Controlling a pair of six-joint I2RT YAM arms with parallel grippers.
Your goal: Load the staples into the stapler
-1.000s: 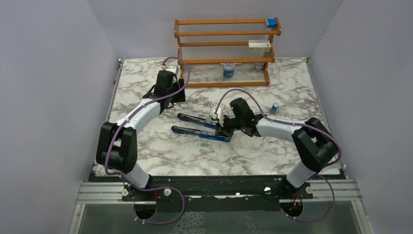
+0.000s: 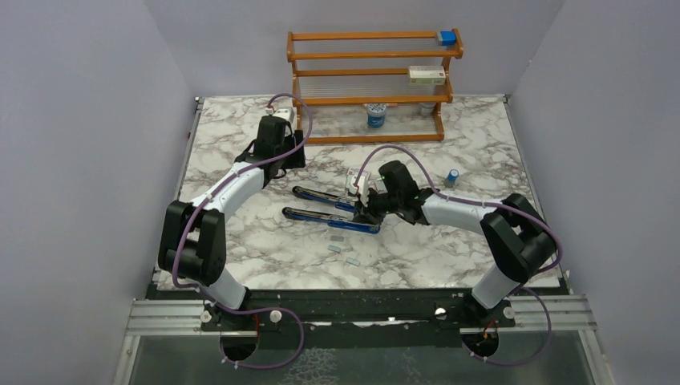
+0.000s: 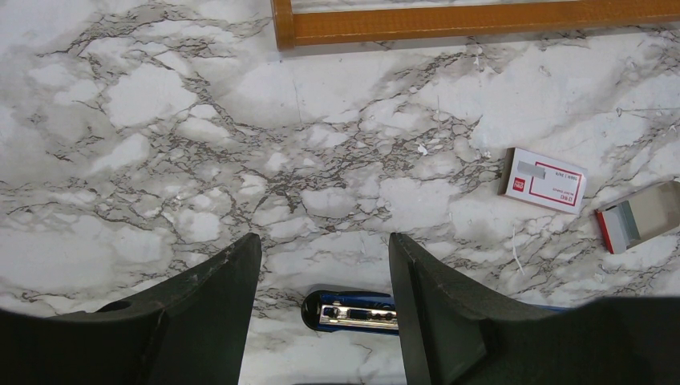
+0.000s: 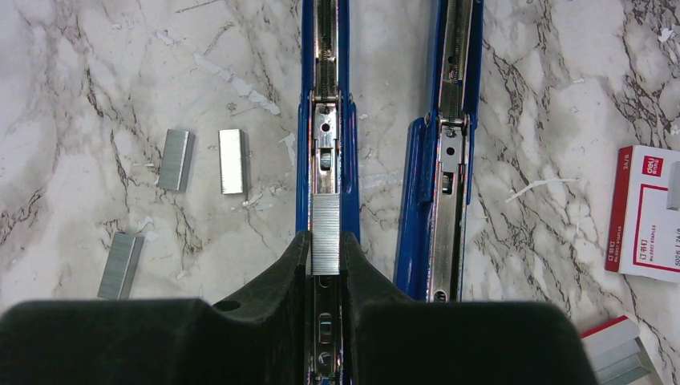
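Two long blue staplers lie opened, showing their metal channels: the nearer stapler [image 2: 313, 215] and the farther stapler [image 2: 314, 194]. In the right wrist view, my right gripper is shut on a silver staple strip [image 4: 325, 216], gripping it by its sides. The strip lines up lengthwise with the channel of the near stapler [image 4: 325, 116] and overlaps it from above; whether it rests on the metal I cannot tell. Away at the left, my left gripper hangs open and empty, with the far stapler's tip [image 3: 353, 311] showing between its fingers.
Loose staple strips [image 4: 176, 160] lie on the marble beside the near stapler. A white and red staple box [image 3: 545, 180] and an opened box [image 3: 641, 216] sit behind the staplers. A wooden rack [image 2: 373, 139] stands at the back; a blue-topped bottle [image 2: 451, 176] is at right.
My right gripper has shifted only slightly over the near stapler. The left arm and both staplers look the same as before.
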